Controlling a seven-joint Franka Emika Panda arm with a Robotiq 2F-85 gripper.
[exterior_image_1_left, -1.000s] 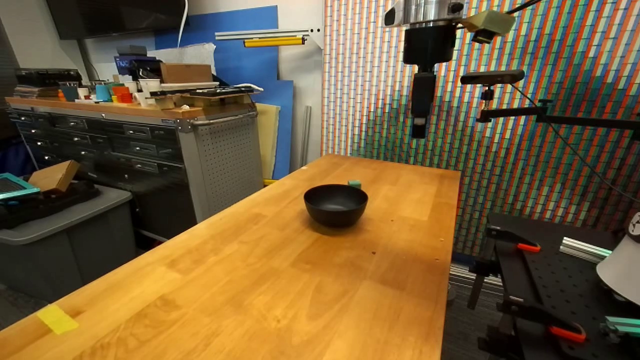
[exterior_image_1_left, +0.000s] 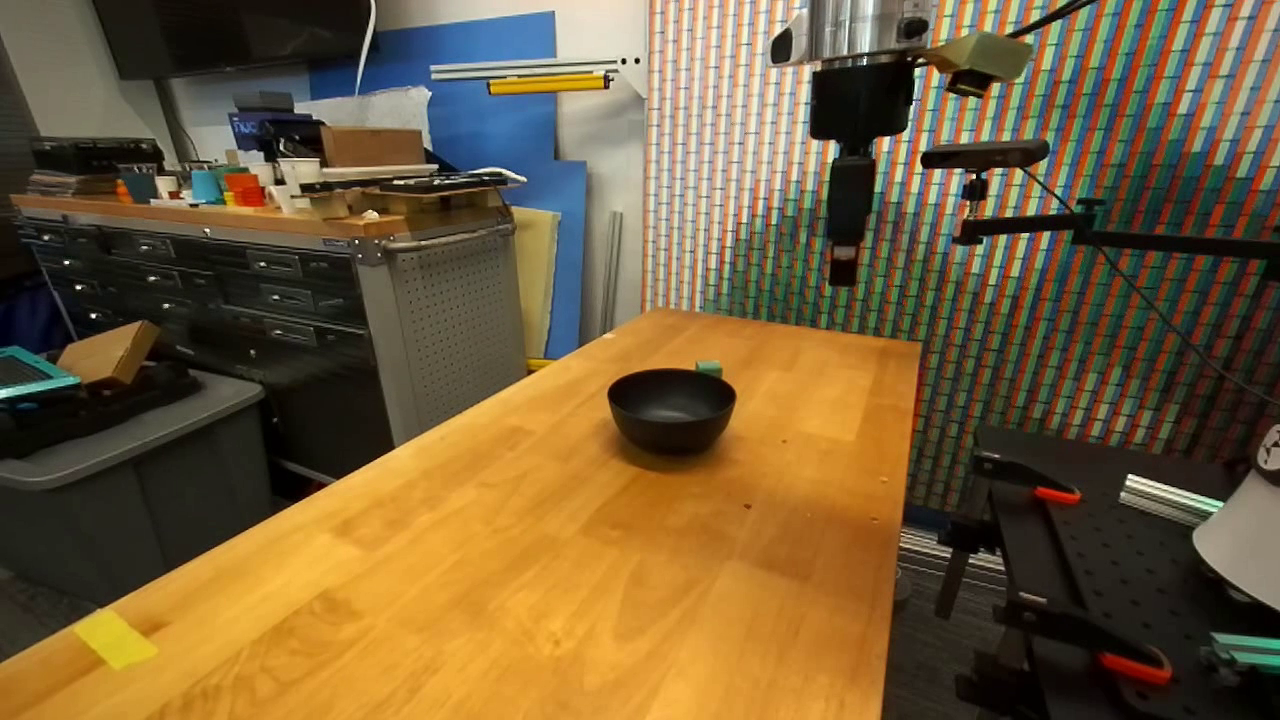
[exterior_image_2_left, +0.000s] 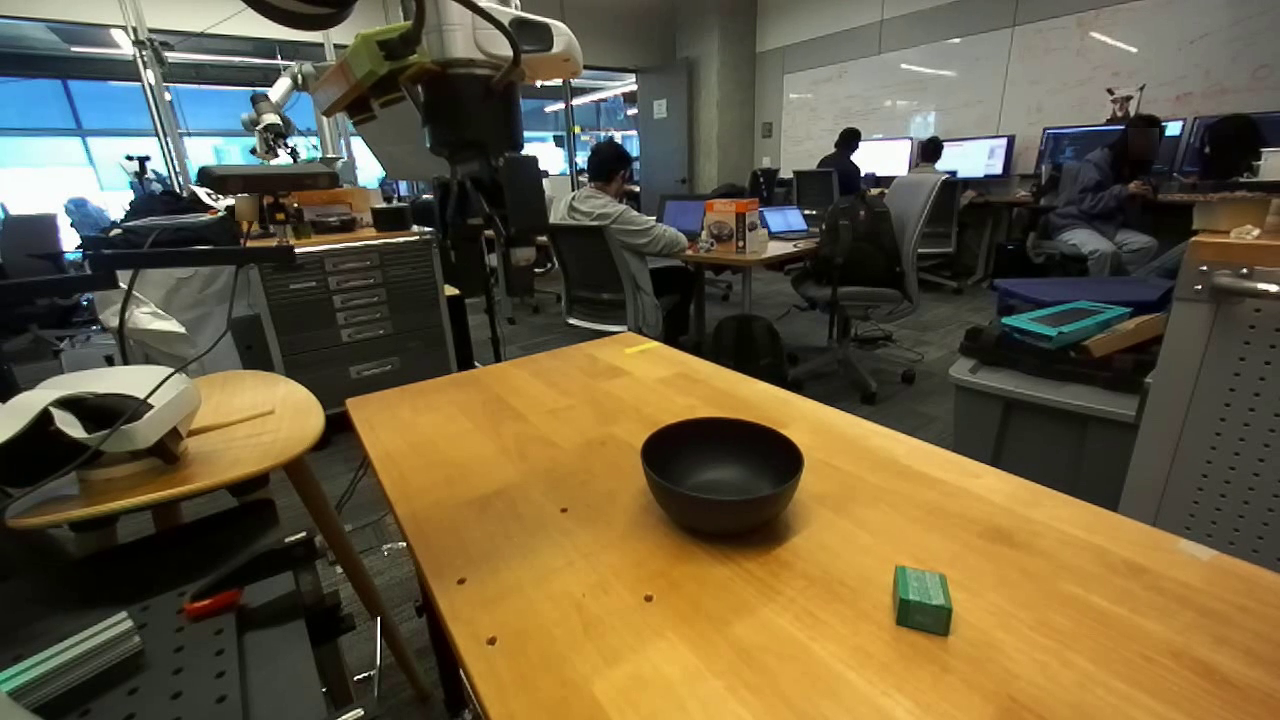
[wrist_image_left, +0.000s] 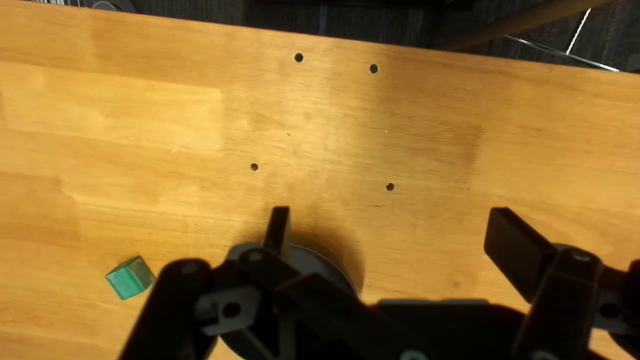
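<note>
On the wooden table stands a black bowl (exterior_image_1_left: 672, 410), upright and empty as far as its inside shows in exterior view 2. A small green block (exterior_image_2_left: 923, 600) rests on the bare wood a short way from the bowl; exterior view 1 shows only part of the block (exterior_image_1_left: 709, 367) behind the rim. High above the tabletop hangs my gripper, its two fingers wide apart and nothing between them. In the wrist view, the left finger and gripper body cover much of the bowl (wrist_image_left: 321, 264), while the block (wrist_image_left: 130, 278) lies left of the fingers.
The table (exterior_image_1_left: 516, 576) has broad clear areas around the bowl, with several small holes near one edge. A camera (exterior_image_1_left: 984, 155) on a bracket arm is close to the robot's arm. Beside the table sits a black perforated cart (exterior_image_1_left: 1128, 540) with clamps.
In exterior view 1 my gripper has shifted slightly down and to the right. The bowl and block have stayed where they were.
</note>
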